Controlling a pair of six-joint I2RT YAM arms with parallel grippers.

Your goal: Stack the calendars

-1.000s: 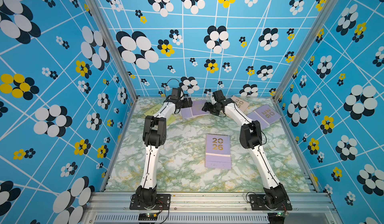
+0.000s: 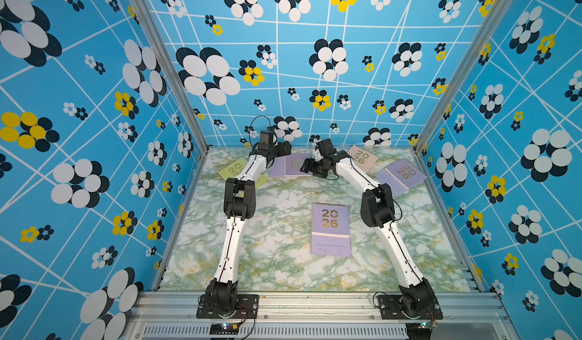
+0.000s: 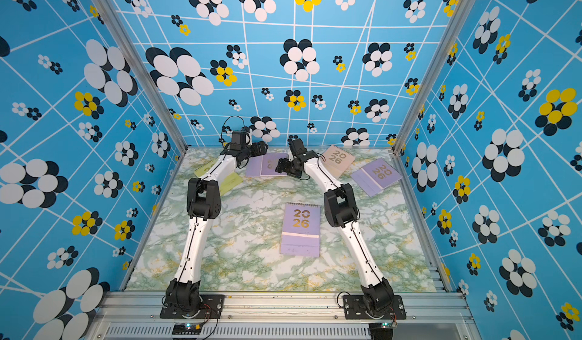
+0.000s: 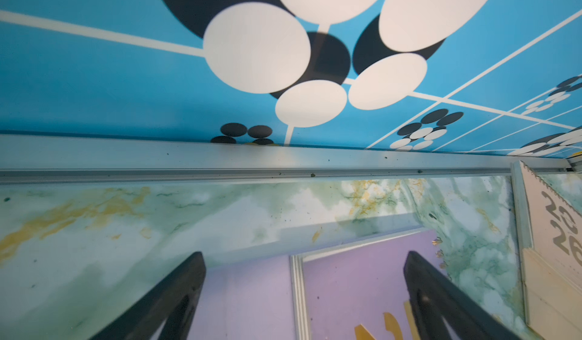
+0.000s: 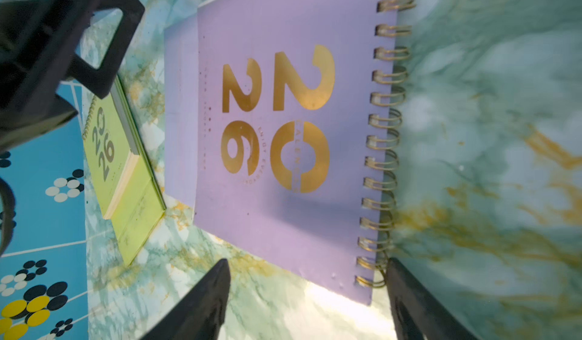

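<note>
At the back middle a purple calendar (image 5: 285,134) lies between my grippers. My left gripper is open above its far part, nothing between its fingers. My right gripper is part open, low at the spiral-bound edge, one fingertip beside the coils. A purple 2026 calendar (image 2: 330,243) lies front middle, another (image 2: 400,176) at the right. A beige calendar (image 4: 554,237) lies back right of centre, and a green calendar (image 5: 109,152) at the left, partly behind my left arm in the top views.
The marble tabletop (image 2: 285,231) is clear around the front calendar. The back wall's bottom rail (image 4: 242,158) runs just beyond the back calendars.
My left gripper has moved toward the back. My right gripper has moved a little left and down toward the back purple calendar, which appears slightly shifted.
</note>
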